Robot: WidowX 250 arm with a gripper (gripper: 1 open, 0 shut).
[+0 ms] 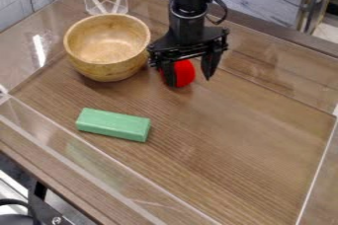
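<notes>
My black gripper [187,53] hangs from the top centre over a red object [184,71] on the wooden table, its fingers spread to either side of that object and partly covering it. Whether they touch it, I cannot tell.
A tan bowl [123,34] stands just left of the gripper. A green block [114,124] lies lower left. The right and lower middle of the table [244,145] are clear. A dark cable shows at the bottom left corner.
</notes>
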